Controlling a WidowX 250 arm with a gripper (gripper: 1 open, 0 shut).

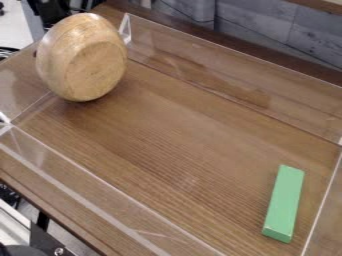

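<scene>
A round wooden bowl [80, 62] stands tipped on its side at the upper left of the camera view, its pale underside toward the camera. The dark gripper [48, 26] is at the top left edge behind the bowl, mostly hidden by it; its fingertips and what is between them cannot be made out.
The wooden tabletop [174, 140] is mostly clear. A green block [283, 202] lies at the lower right. Grey plank walls [267, 40] border the back, and the table's edge runs along the lower left.
</scene>
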